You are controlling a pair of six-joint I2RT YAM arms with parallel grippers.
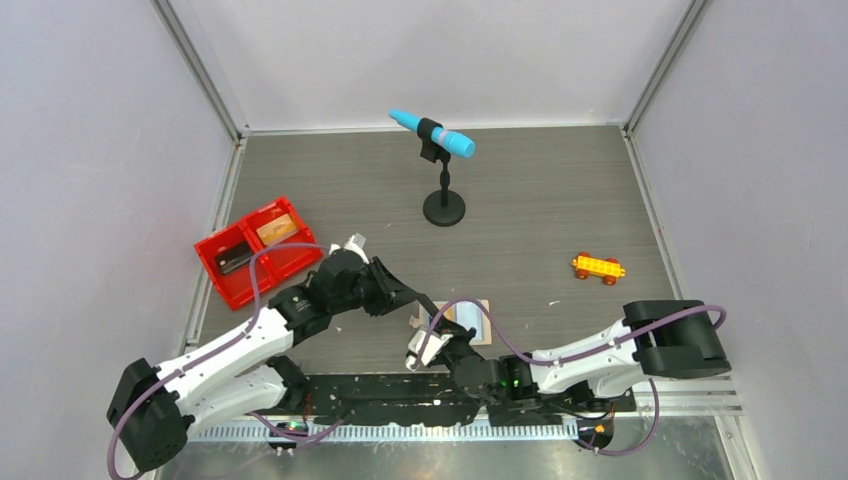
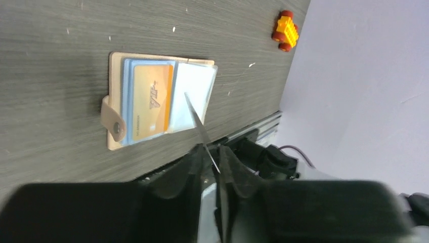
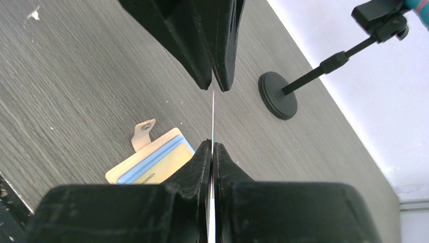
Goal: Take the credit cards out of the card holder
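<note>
The card holder [image 2: 115, 66] lies open on the table, with light blue sleeves and an orange-gold card [image 2: 149, 101]. Above it a thin card [image 3: 213, 116], seen edge-on, stands between the two grippers. My right gripper is shut on this card. My left gripper [image 1: 410, 295] is at the card's other end; in the right wrist view its black fingertips are just beside the card's tip, slightly apart. Whether they touch it I cannot tell.
A red divided box [image 1: 225, 280] sits at the left. A microphone stand [image 1: 443, 210] with a blue microphone [image 1: 453, 142] is behind the holder. A yellow toy car [image 1: 598, 267] lies at the right. The table's back half is mostly clear.
</note>
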